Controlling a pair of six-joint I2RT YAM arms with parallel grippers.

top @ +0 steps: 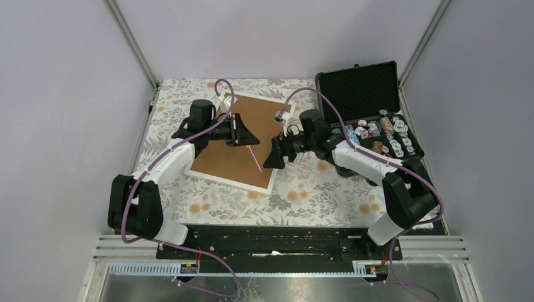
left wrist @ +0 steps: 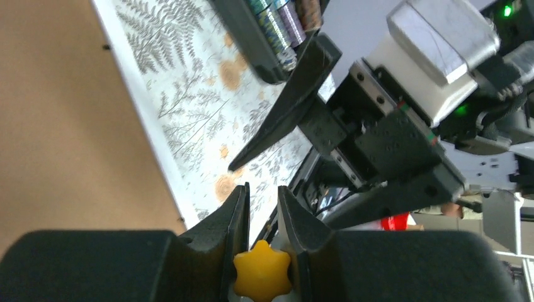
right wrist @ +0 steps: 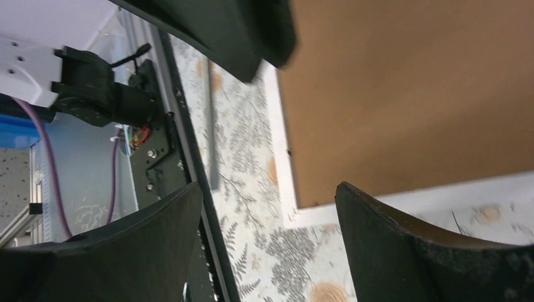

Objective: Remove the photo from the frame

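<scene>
A picture frame (top: 230,182) with a white border lies back side up on the table, its brown backing board (top: 211,160) in place. Small dark tabs (left wrist: 106,47) stick out at the border's inner edge. The photo is hidden. My left gripper (top: 250,143) is shut on a screwdriver with a yellow star-shaped handle; its thin shaft (top: 255,158) points down over the board, also seen as a grey rod (right wrist: 211,126) in the right wrist view. Above the frame's right border, my right gripper is open and empty.
An open black case (top: 357,94) with chips and decks stands at the back right. The patterned tabletop (top: 302,211) is clear in front of the frame and to its left. Both grippers are close together.
</scene>
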